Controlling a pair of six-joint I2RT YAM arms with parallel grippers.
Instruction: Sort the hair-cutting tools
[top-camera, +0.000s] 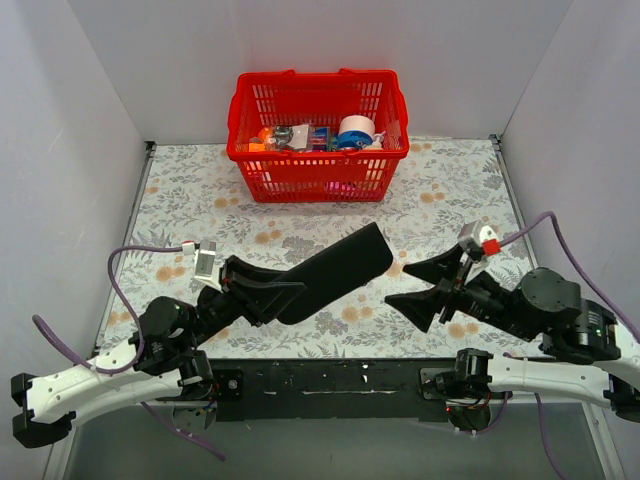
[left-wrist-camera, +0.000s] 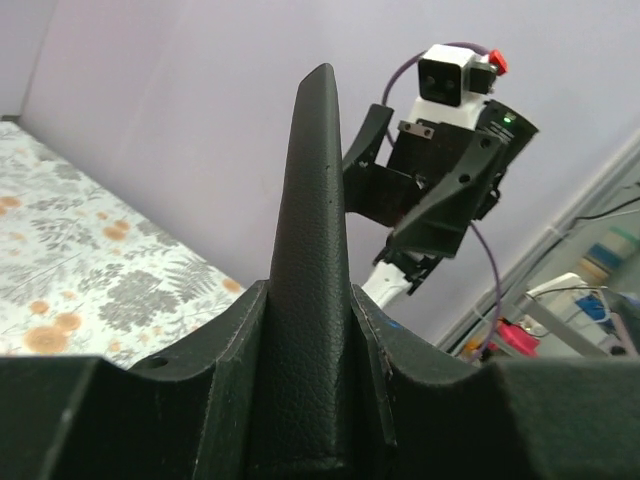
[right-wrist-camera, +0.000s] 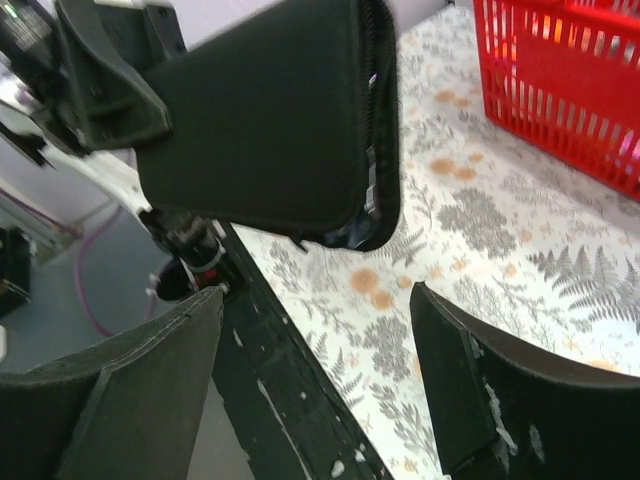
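A black rectangular case (top-camera: 338, 268) hangs above the patterned mat, with my left gripper (top-camera: 292, 288) shut on its left end; in the left wrist view its narrow edge rises from between the fingers. My right gripper (top-camera: 412, 288) stands open to the right of the case, apart from it, with nothing between its fingers. In the right wrist view the case (right-wrist-camera: 260, 120) shows its broad face and a dark seam along its edge.
A red basket (top-camera: 316, 180) with several packaged items and tape-like rolls stands at the back centre. The floral mat (top-camera: 220, 230) is otherwise clear. Walls bound both sides and the back.
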